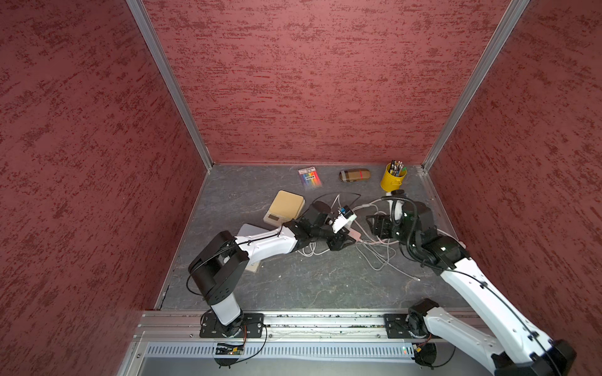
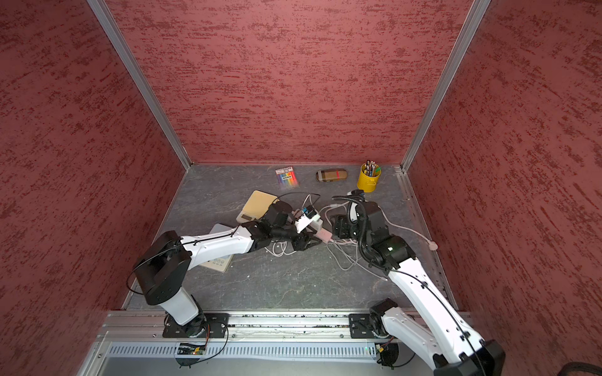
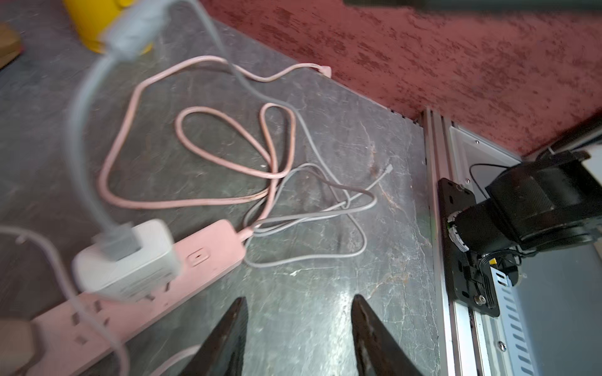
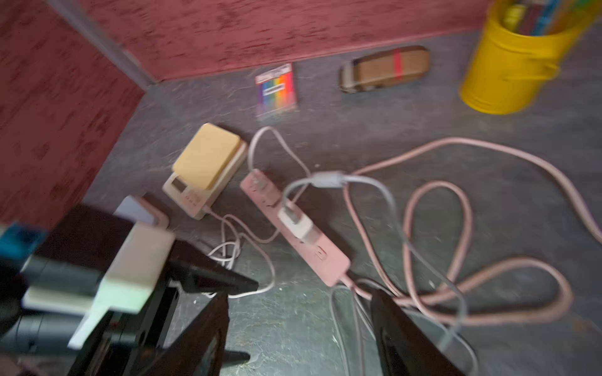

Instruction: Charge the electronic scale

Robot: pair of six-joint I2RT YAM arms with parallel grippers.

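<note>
The electronic scale (image 4: 210, 156) is cream with a yellow plate. A thin cable meets its front edge and runs toward the pink power strip (image 4: 326, 255). Two plugs sit on the strip: a white charger (image 4: 299, 225) with a grey cord, and a paler plug (image 4: 266, 190) at the far end. My left gripper is open over bare table near the strip's cord end, nothing between its fingers. The right gripper is open too, empty, held higher and to the right of the strip. In the top views the left arm hides part of the strip.
Pink and grey cords (image 4: 464, 313) lie looped right of the strip. A yellow pen cup (image 4: 501, 69), a brown case (image 4: 385, 67) and a coloured pack (image 4: 276, 91) stand at the back. The front middle of the table is clear.
</note>
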